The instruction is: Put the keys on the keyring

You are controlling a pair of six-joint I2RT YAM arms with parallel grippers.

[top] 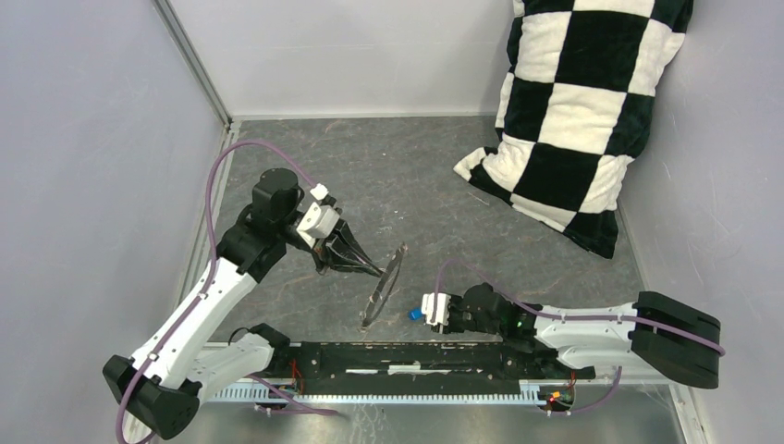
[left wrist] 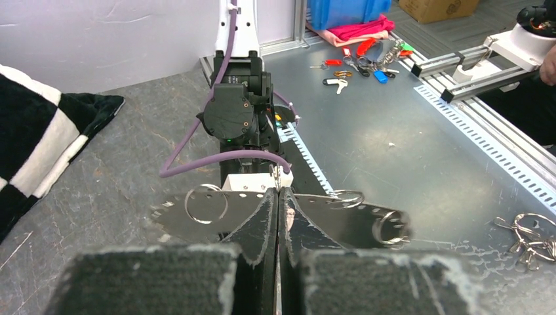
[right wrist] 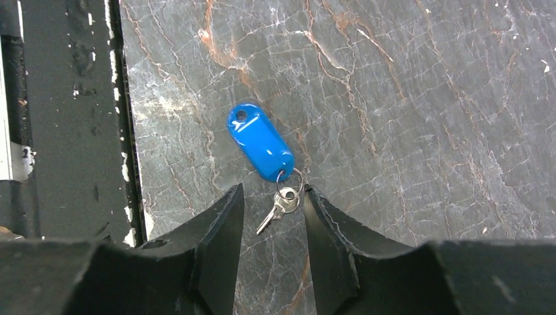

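A blue key tag lies on the marbled tabletop, joined by a thin ring to a small silver key. My right gripper is low over the table and open; the key lies between its fingertips in the right wrist view, without visible grip. In the top view the blue tag shows just left of that gripper. My left gripper is shut on the middle of a thin, shiny metal strip with rings along it, including a loose ring. Raised above the table, the strip hangs tilted in the top view.
A checkered cushion occupies the back right. Beyond the front rail, the left wrist view shows more keys and tags and a bunch of rings. The table's middle and back left are clear.
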